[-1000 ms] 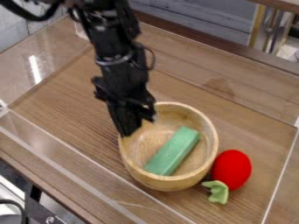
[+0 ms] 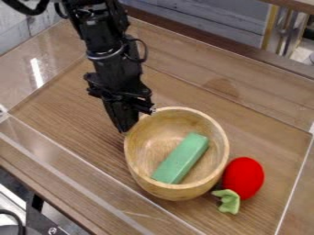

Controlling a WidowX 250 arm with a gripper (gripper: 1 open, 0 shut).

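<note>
My black arm reaches down from the top of the view, its gripper (image 2: 123, 123) shut at the back-left rim of a wooden bowl (image 2: 147, 184); whether it touches the rim I cannot tell. Inside the bowl lies a green bar (image 2: 182, 157). To the right of the bowl rests a red vegetable (image 2: 245, 174) with green leaves, like a radish or tomato.
The wooden table (image 2: 61, 119) is clear to the left and behind the bowl. Its edges show at the lower left and upper right.
The arm has moved back and up, away from over the bowl's interior. The bowl and its contents look nearly unmoved.
</note>
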